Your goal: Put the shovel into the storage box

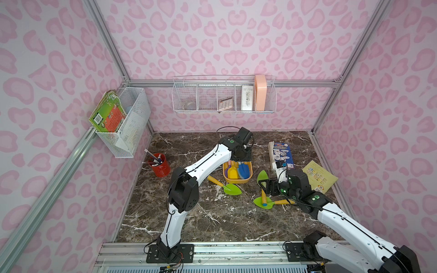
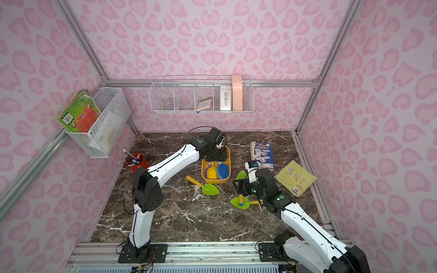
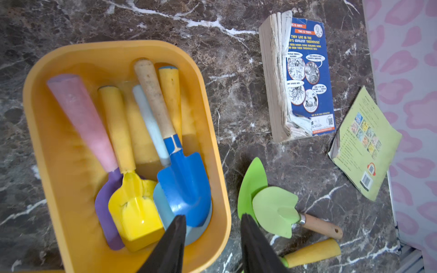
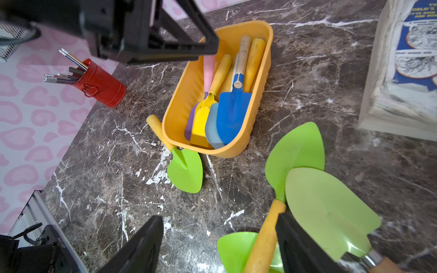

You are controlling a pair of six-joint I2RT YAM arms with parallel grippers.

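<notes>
The orange storage box point(image 3: 217, 182) holds several shovels: a blue one point(image 3: 191, 182), a yellow one point(image 3: 132, 204), a purple one with a pink handle and a light blue one largely under the blue blade. Above the box, my left gripper is open with nothing between its fingers. My right gripper is also open, above the loose shovels at the right. A green shovel point(image 4: 295, 157) points its yellow handle toward its right finger. Beside it lie a pale green shovel point(image 4: 325, 207) and another green blade point(image 4: 236, 248). One more green shovel point(image 4: 185, 173) lies by the box.
A thick blue book point(image 1: 280, 153) and a yellow booklet point(image 1: 319, 176) lie at the right. The red cup of pens point(image 1: 160, 166) stands at the left. Wire baskets hang on the walls. The front middle of the table is clear.
</notes>
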